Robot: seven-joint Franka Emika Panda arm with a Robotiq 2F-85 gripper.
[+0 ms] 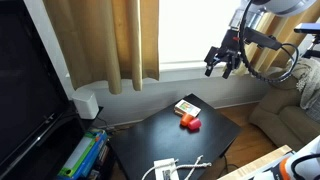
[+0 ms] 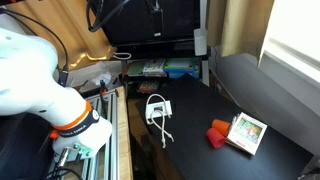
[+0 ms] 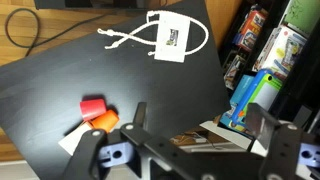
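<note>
My gripper (image 1: 217,72) hangs high above the dark table, its fingers spread wide with nothing between them. In the wrist view the gripper is open over bare tabletop. A red cup-like object (image 3: 92,107) and an orange one (image 3: 104,121) lie side by side at the left there. Close by them is a flat box with a picture cover (image 2: 246,132), partly hidden behind the orange object in the wrist view. Apart from these, a white pouch with rope handles (image 3: 172,38) lies flat on the table.
The dark table (image 1: 150,135) has clear room between the pouch and the coloured objects. A shelf of books and boxes (image 3: 255,95) stands beyond one edge. Curtains (image 1: 105,40) and a window border the back; an armchair (image 1: 285,115) stands off to the right.
</note>
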